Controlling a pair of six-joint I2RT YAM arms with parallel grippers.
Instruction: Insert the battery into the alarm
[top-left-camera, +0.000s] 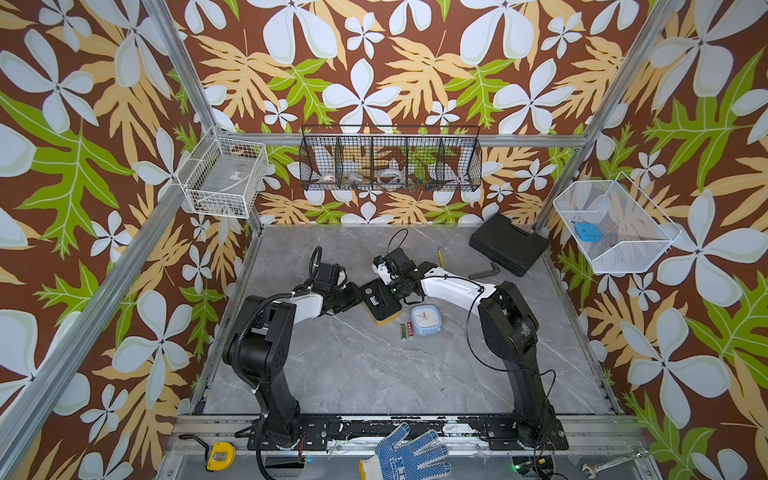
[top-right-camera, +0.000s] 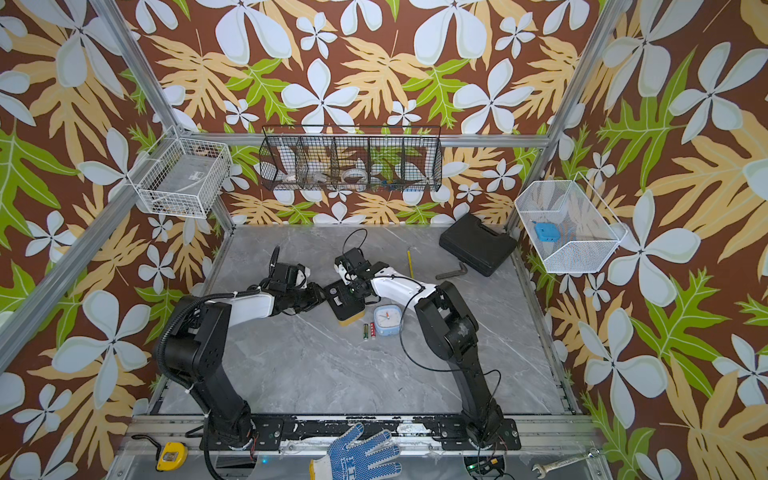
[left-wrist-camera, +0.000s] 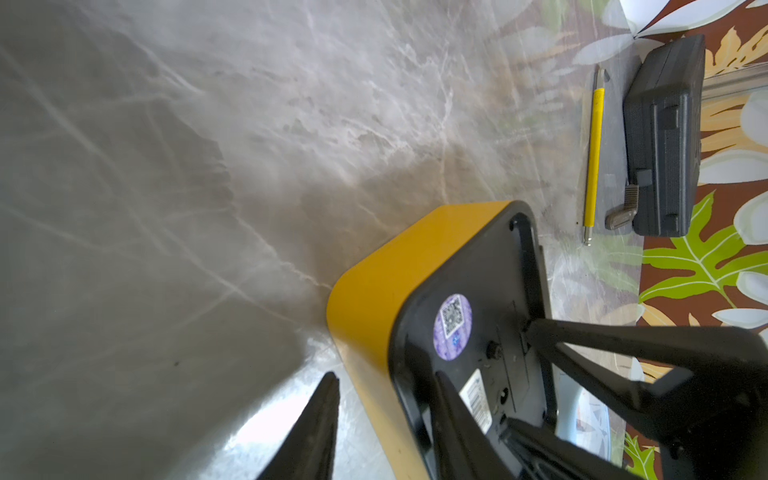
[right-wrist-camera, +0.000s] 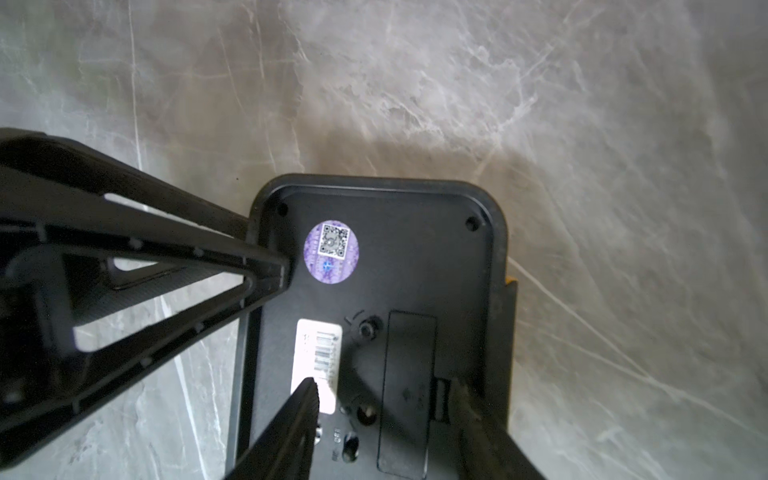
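The alarm (right-wrist-camera: 424, 264), yellow-sided with a black back, lies back-up on the table in the middle of both top views. Its closed-looking battery cover (right-wrist-camera: 408, 376) shows in the right wrist view. My left gripper is at the alarm's left side, fingers apart, one over its rim; whether it touches is unclear. My right gripper is over the back with fingers apart, above the cover area. Two batteries (top-left-camera: 406, 330), one green and one red, lie in front of the alarm, beside a light blue clock (top-left-camera: 425, 318).
A black case (top-left-camera: 509, 243), a yellow pencil-like tool (left-wrist-camera: 593, 152) and a dark bent tool (top-left-camera: 484, 272) lie at the back right. Wire baskets (top-left-camera: 389, 160) hang on the walls. The table is clear at front and left.
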